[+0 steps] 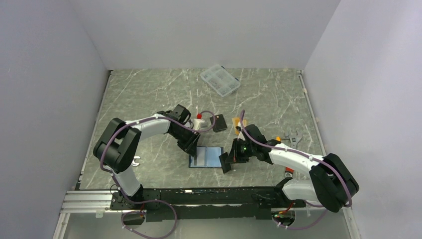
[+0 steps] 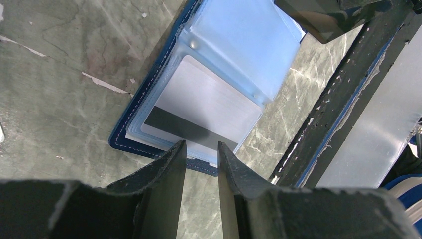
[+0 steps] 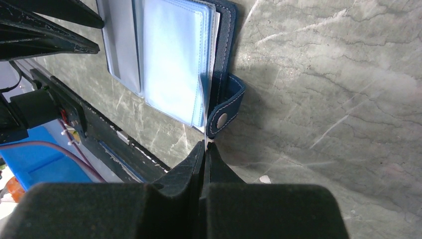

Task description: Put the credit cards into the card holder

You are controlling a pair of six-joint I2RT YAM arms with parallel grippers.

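The card holder [image 1: 213, 155] lies open and flat, with dark blue trim and clear bluish pockets. Its left pocket holds a white card [image 2: 204, 99] with a black stripe. A dark card [image 1: 225, 163] is pinched in my right gripper, shut on it. The right wrist view shows this thin card edge-on, reaching to the right pocket [image 3: 171, 55]; whether its edge is inside cannot be told. My left gripper is over the holder's left edge, its fingers [image 2: 174, 169] apart with nothing between them.
Behind the holder lies a dark rectangular item [image 1: 218, 123], with a yellow item [image 1: 236, 124] beside it. A clear plastic box [image 1: 220, 80] stands at the back. Tools such as a wrench [image 1: 293, 139] lie at the right. The back left is free.
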